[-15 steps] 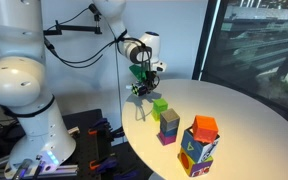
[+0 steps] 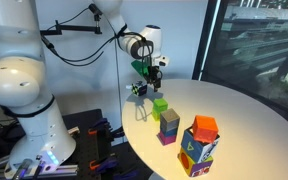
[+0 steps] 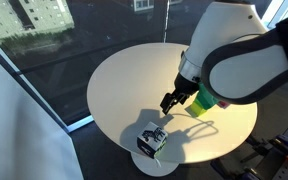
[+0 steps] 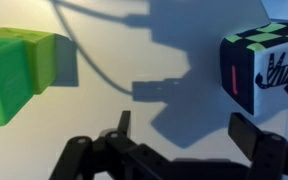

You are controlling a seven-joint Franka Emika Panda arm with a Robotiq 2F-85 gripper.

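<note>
My gripper stands open above the white table (image 2: 234,115), with only bare tabletop visible between its fingers. To its right in the wrist view lies a block with a zebra picture and a checkered side (image 4: 269,70), apart from the fingers. The same zebra block (image 3: 151,137) sits near the table's edge in exterior view 2, with the gripper (image 3: 169,103) higher and to its right. On the left of the wrist view is a green block (image 4: 6,80) with a lighter green one (image 4: 44,60) against it.
A stack of grey, dark and pink blocks (image 2: 169,125) stands nearer the robot base. Beside it is a taller colourful stack topped by an orange-red block (image 2: 205,127). The table's far right side is clear.
My gripper and wrist have risen and shifted slightly to the right in exterior view 1, away from the zebra block. The blocks look unmoved.
</note>
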